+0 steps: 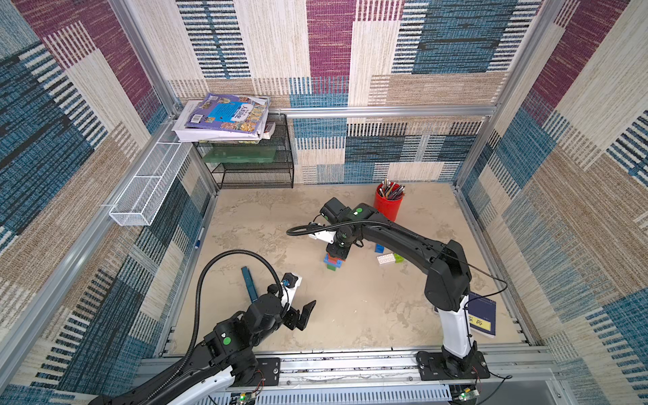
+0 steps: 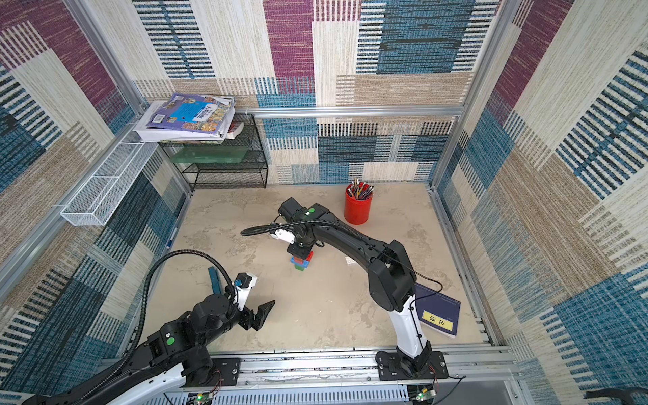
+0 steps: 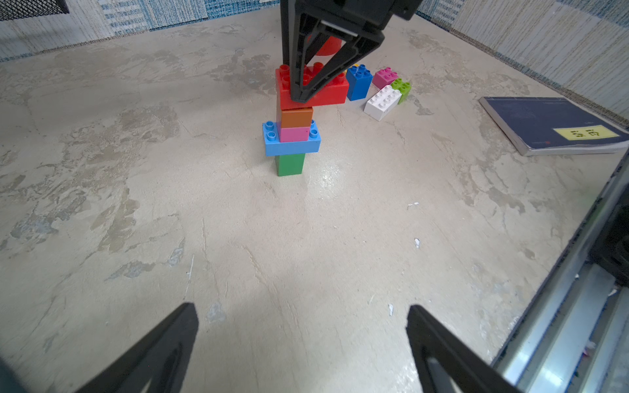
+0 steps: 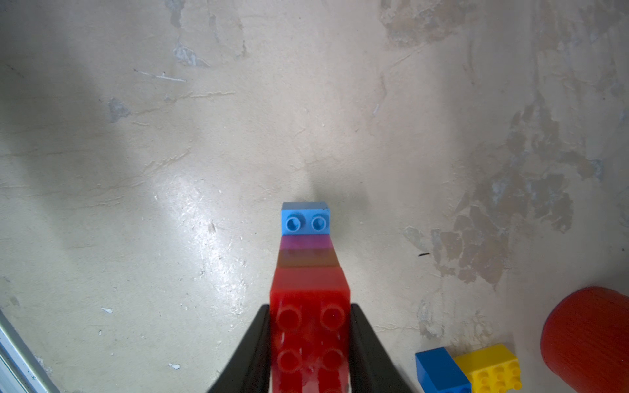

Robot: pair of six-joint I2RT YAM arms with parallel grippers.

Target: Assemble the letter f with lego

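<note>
In the left wrist view a brick tower has a green brick (image 3: 289,164) at the bottom. Above it come a wide blue brick (image 3: 293,149), a pink brick (image 3: 294,134), an orange brick (image 3: 296,118) and a longer red brick (image 3: 321,96), which overhangs to the right. My right gripper is shut on the red brick, a finger against each long side. The tower's base touches the table. Nearer the front, my left gripper is open, with nothing between its fingers.
Loose bricks lie right of the tower: a blue one (image 3: 359,82), a white one (image 3: 382,102), a lime one (image 3: 401,87) and a yellow one (image 4: 490,368). A red pen cup (image 1: 389,202) stands behind them. Table space in front is clear.
</note>
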